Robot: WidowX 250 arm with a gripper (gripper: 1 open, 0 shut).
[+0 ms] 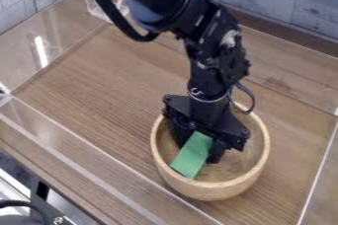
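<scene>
The black robot gripper [204, 130] reaches down into a light wooden bowl [235, 184] at the lower right of the table. A green block [191, 156] lies tilted in the bowl at the gripper's fingers, which are closed on its upper end; the exact grip is partly hidden by the gripper's body.
The wooden tabletop [93, 101] is clear to the left of the bowl. A clear container [101, 4] stands at the back left behind the arm. A pale plank wall runs along the back.
</scene>
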